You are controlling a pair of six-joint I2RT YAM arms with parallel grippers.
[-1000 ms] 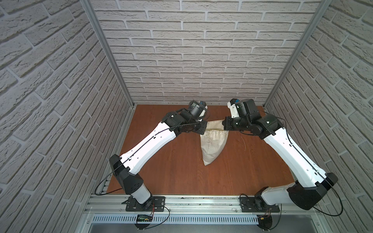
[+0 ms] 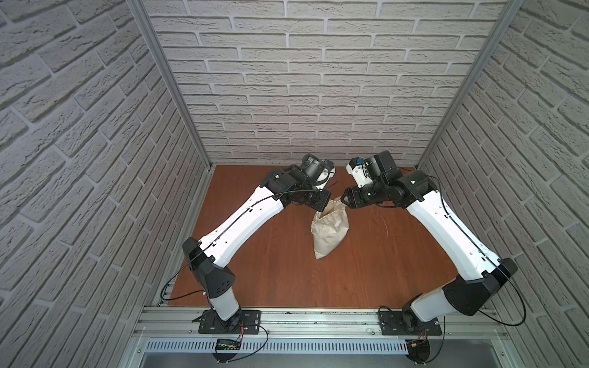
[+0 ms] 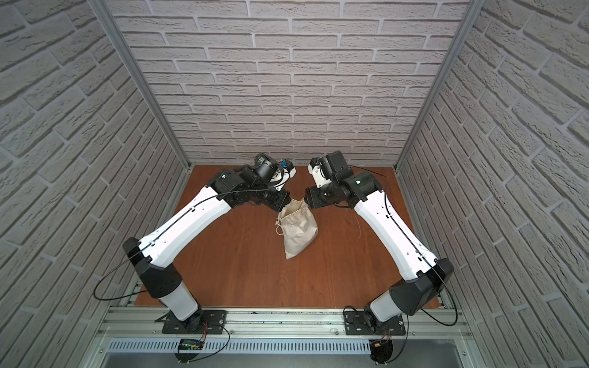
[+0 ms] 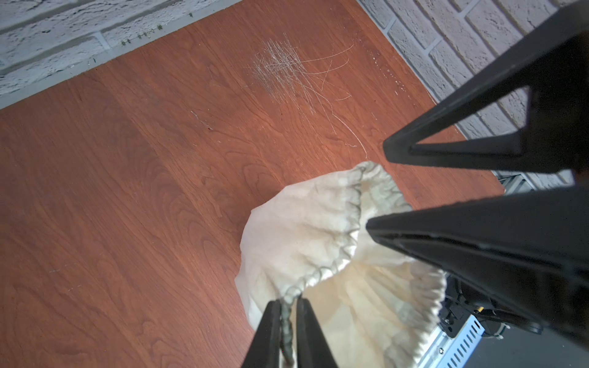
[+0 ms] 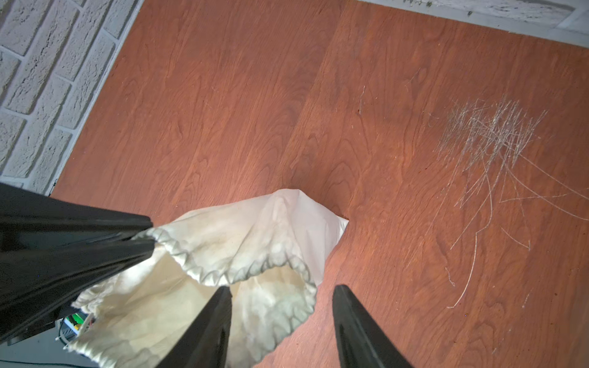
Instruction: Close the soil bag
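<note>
The cream soil bag (image 2: 329,230) (image 3: 297,230) stands on the table, its gathered drawstring mouth gaping upward. In the left wrist view my left gripper is shut on the bag's corded rim (image 4: 349,233). My right gripper is part open over the other side of the mouth, with rim fabric (image 5: 288,263) between and below its spread fingers; contact is unclear.
The wooden table (image 2: 257,251) is clear around the bag, apart from a patch of fine pale strands or scratches (image 5: 484,141). Brick-patterned walls (image 2: 306,92) enclose the back and sides. Both arms crowd the space above the bag.
My right gripper has moved left and slightly upward in the top left view, nearer the left one. The bag has shifted left and its mouth looks narrower. The left arm moved slightly.
</note>
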